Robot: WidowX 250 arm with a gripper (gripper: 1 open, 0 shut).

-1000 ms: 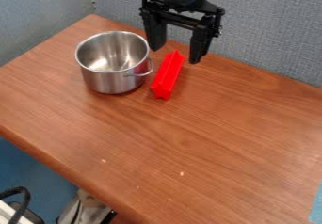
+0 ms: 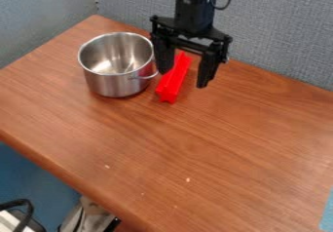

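My black gripper (image 2: 185,66) hangs at the back of the table, its two fingers spread wide apart with nothing visible held between them. A red elongated object (image 2: 173,80) lies on the table below and between the fingers. To its left stands a steel pot (image 2: 116,64) with a side handle, close beside the red object. Whether the fingertips touch the table is hard to tell.
The wooden table (image 2: 196,158) is clear at the front and right. Grey padded panels (image 2: 279,36) stand behind it. Cables and a stand lie off the table's lower-left edge.
My gripper has moved down, toward the table, over the last second, still spread wide. The pot and red object have not visibly moved.
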